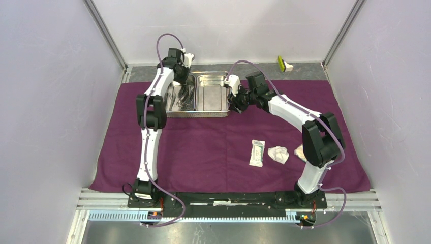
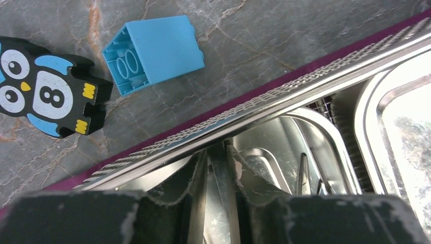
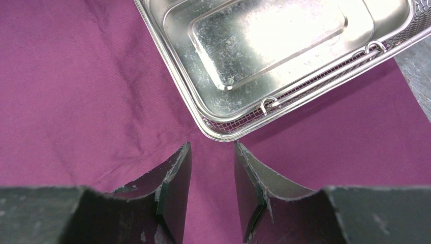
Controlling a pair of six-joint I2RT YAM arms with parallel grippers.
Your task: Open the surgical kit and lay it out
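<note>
The steel mesh basket (image 1: 203, 114) sits at the back of the purple cloth (image 1: 203, 152), holding two trays: instruments in the left tray (image 1: 173, 101), the right tray (image 1: 212, 94) empty. My left gripper is at the back rim (image 2: 259, 114) over the left tray, fingers slightly apart; whether they touch the rim is unclear. My right gripper stands open just outside the basket’s right-hand corner, nothing between its fingers.
Grey marble behind the basket holds a penguin block (image 2: 51, 89) and blue block (image 2: 167, 48). A packet (image 1: 257, 152) and crumpled white item (image 1: 278, 154) lie at front right. The front-middle cloth is clear.
</note>
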